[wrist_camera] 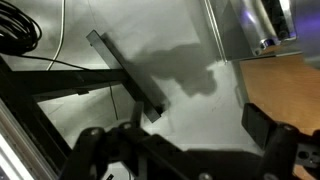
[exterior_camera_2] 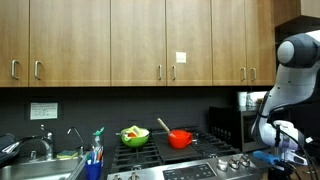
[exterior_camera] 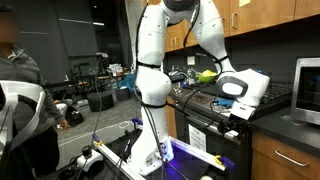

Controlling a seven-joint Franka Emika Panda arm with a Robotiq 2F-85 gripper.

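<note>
My gripper (exterior_camera: 232, 135) hangs low in front of the stove and counter, its fingers too small to make out in the first exterior view. The wrist view shows its two dark fingers (wrist_camera: 268, 135) standing wide apart. Between them lies only bare grey floor, so the gripper is open and empty. At the far right of the second exterior view, the white arm (exterior_camera_2: 272, 145) reaches down by the counter's end.
On the stove stand a red pot (exterior_camera_2: 180, 138) and a green-and-yellow bowl-like item (exterior_camera_2: 133, 136). A sink faucet (exterior_camera_2: 47, 146) is at the left. A wooden drawer front (exterior_camera: 285, 158) adjoins the arm. Dark frame bars (wrist_camera: 125, 75) cross the wrist view's left side.
</note>
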